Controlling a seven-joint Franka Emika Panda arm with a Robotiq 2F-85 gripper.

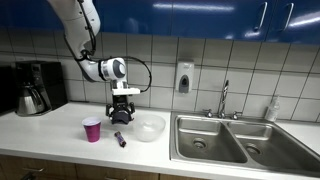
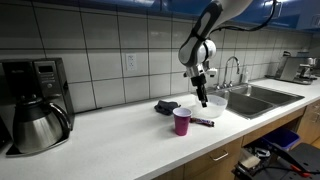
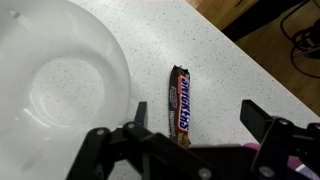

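Observation:
A dark Snickers bar (image 3: 179,104) lies on the white counter beside the clear bowl. In the wrist view my gripper is open, with its fingers apart on either side of the bar, which shows below the gap. From the first exterior view, the gripper (image 1: 122,106) is over the counter, behind the bar (image 1: 120,139). The translucent bowl (image 1: 149,127) stands to the right of the bar, and a magenta cup (image 1: 92,129) to its left. The second exterior view also shows the bar (image 2: 202,122) flat near the cup (image 2: 182,121).
A dark crumpled item (image 2: 167,107) lies towards the back wall. The double sink (image 1: 220,140) begins right of the bowl, and a coffee maker (image 2: 42,105) stands at the far left. Bare counter (image 2: 100,140) stretches between coffee maker and cup.

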